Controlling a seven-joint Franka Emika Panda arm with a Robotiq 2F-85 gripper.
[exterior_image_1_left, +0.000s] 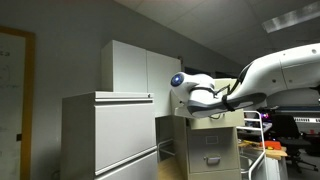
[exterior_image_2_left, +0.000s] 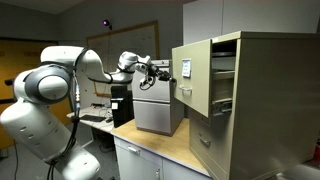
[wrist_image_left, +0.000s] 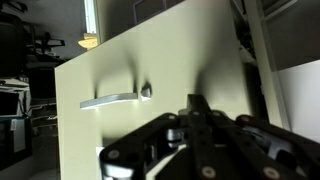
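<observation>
A beige cabinet drawer (exterior_image_2_left: 193, 82) stands swung out from the tall cabinet (exterior_image_2_left: 275, 95) in exterior view 2. My gripper (exterior_image_2_left: 168, 77) is at the drawer's free left edge; whether it touches cannot be told. In the wrist view the drawer's flat face (wrist_image_left: 190, 65) fills the middle, with a silver pull handle (wrist_image_left: 109, 101) and a small angular metal latch (wrist_image_left: 146, 91). The dark fingers of my gripper lie close together over that face, right of the latch. It is shut, nothing showing between the fingertips. The gripper itself is hard to make out in exterior view 1.
A wooden-topped counter (exterior_image_2_left: 165, 146) runs below the drawer. Behind the arm stands a grey filing cabinet (exterior_image_2_left: 153, 100). A white cabinet (exterior_image_1_left: 128, 70) and a grey drawer unit (exterior_image_1_left: 112, 135) stand left of the arm in exterior view 1. Open floor shows at the left (exterior_image_2_left: 35, 155).
</observation>
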